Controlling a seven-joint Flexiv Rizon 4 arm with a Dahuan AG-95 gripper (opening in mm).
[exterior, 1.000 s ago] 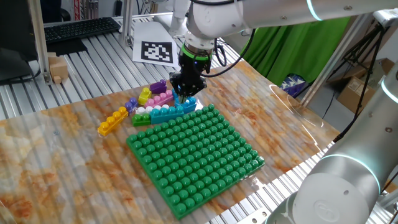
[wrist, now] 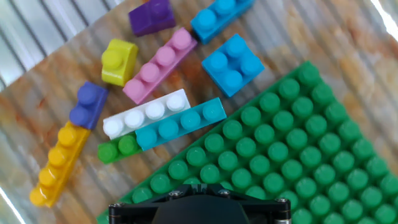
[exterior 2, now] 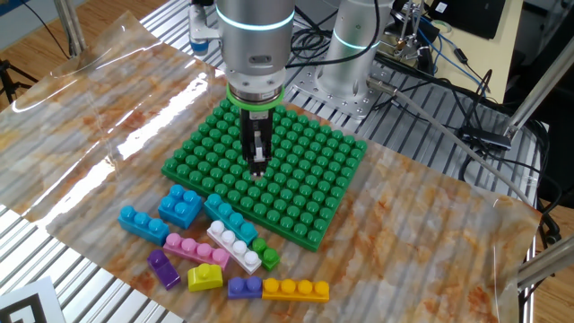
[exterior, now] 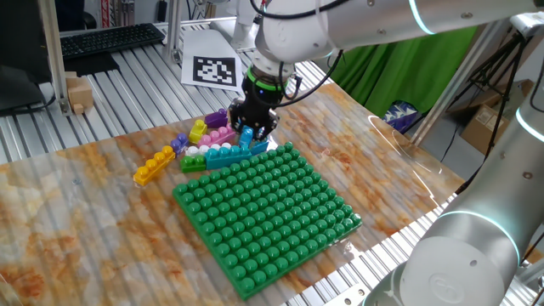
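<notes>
My gripper point(exterior 2: 257, 169) points down above the edge of the green studded baseplate point(exterior 2: 309, 229). Only its black body point(wrist: 199, 208) reaches into the bottom of the wrist view, and its fingertips are hidden there; whether it is open or shut does not show. Loose bricks lie beside the plate in the wrist view: a square blue brick point(wrist: 233, 65), a long blue brick point(wrist: 180, 124), another blue one point(wrist: 221, 17) at the top edge, a white brick point(wrist: 147, 114), a pink brick point(wrist: 160, 65) and a small green brick point(wrist: 119, 149).
Further out lie a yellow-green brick point(wrist: 119, 62), a dark purple brick point(wrist: 152, 17), a violet brick point(wrist: 89, 106) and an orange brick point(wrist: 59, 167) touching the violet one. A printed marker sheet point(exterior: 212, 70) lies behind. The marbled sheet point(exterior: 76, 229) has free room left of the plate.
The gripper and wrist have shifted slightly, and a blue brick shows more plainly beneath the gripper. The plate and the other bricks look unmoved.
</notes>
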